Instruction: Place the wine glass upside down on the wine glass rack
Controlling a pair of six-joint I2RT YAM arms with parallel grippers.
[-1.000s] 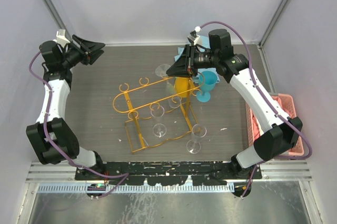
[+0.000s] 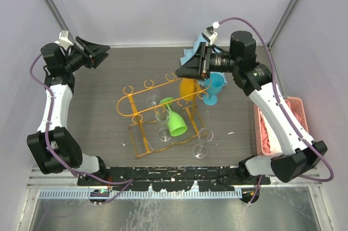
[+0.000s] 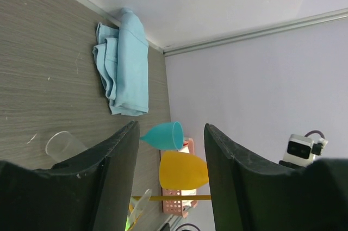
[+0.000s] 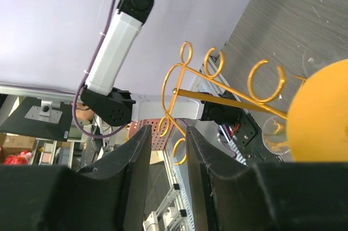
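Observation:
The yellow rack stands mid-table. A green glass lies tilted inside it. Clear glasses stand around and under it; a yellow glass and blue glass are at its right end. My right gripper is above the rack's right end, part open with nothing visible between its fingers; in the right wrist view the yellow glass is close on the right. My left gripper is open and empty at the upper left, away from the rack.
A folded blue cloth lies at the back. A pink basket sits at the right side. The left part of the table is clear.
The green glass, earlier mostly hidden under my right gripper, now lies lower inside the rack, and one clear glass has shifted. My right arm has moved slightly right; the left is still.

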